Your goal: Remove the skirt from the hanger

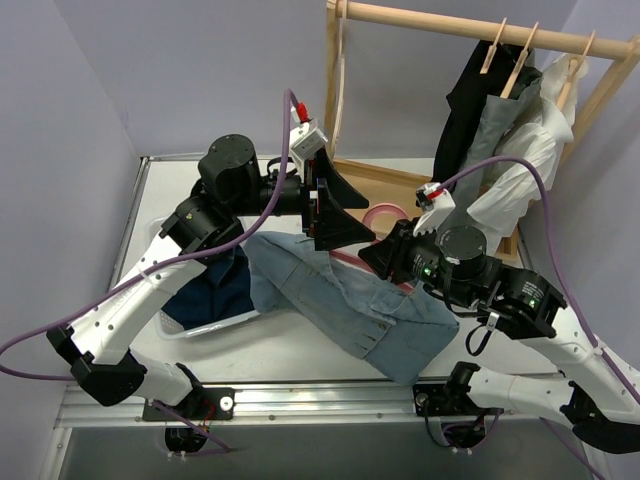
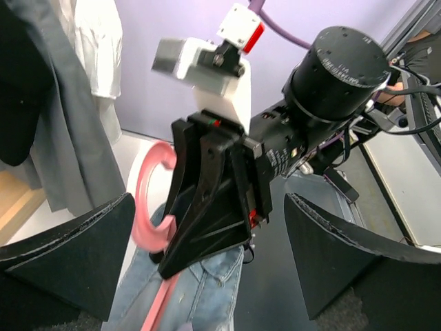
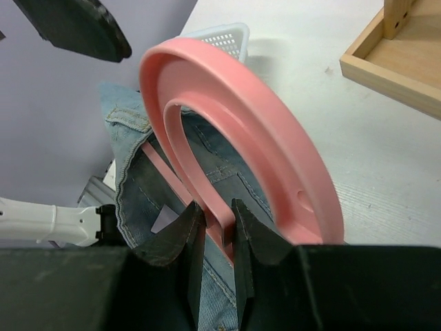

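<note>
A light denim skirt (image 1: 350,310) hangs on a pink hanger (image 3: 248,124), below both grippers in the top view. My right gripper (image 1: 385,255) has its fingers closed round the hanger's neck, just under the big hook, as the right wrist view shows. My left gripper (image 1: 330,205) stands open above the skirt, to the left of the hook. In the left wrist view its wide-spread fingers frame the right gripper and the hook, with nothing between them.
A wooden rack (image 1: 465,28) with black, grey and white garments stands at the back right. A white basket (image 1: 205,325) with dark blue cloth sits on the left, under the left arm.
</note>
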